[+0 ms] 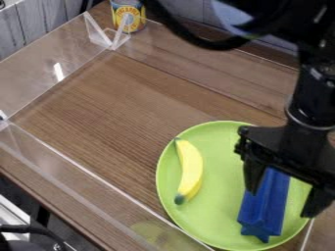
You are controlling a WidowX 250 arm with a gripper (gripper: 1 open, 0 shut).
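A green plate (217, 206) rests at the lower right of the camera view. On it lie a toy banana (189, 172) on the left and a long blue block (263, 212) on the right. My black gripper (279, 176) is open over the upper end of the blue block, its fingers either side of it, partly hiding it. I cannot tell whether the fingers touch the block.
The wooden surface (118, 118) left of the plate is clear, bordered by clear plastic walls. A can (128, 17) stands at the back left. A dark cable shows at the lower left corner.
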